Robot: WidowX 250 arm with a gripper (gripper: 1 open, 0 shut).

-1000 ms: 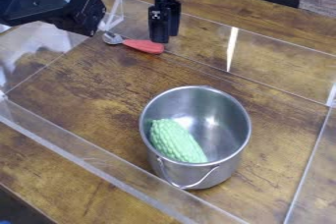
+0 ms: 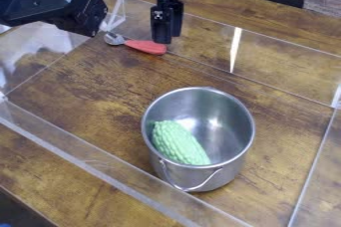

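Note:
My black gripper (image 2: 167, 28) hangs at the top middle of the camera view, pointing down, open, with nothing seen between its fingers. A tool with a red handle (image 2: 144, 46) and a silver head lies on the wooden surface just below and left of it. In the lower middle stands a steel pot (image 2: 234, 121) with a wire handle, and a pale green corn-cob-like object (image 2: 178, 143) lies inside it.
Clear plastic walls surround the wooden work area (image 2: 94, 102). My dark arm fills the upper left. The middle and left of the surface are otherwise free; a wooden board stands beyond the back right.

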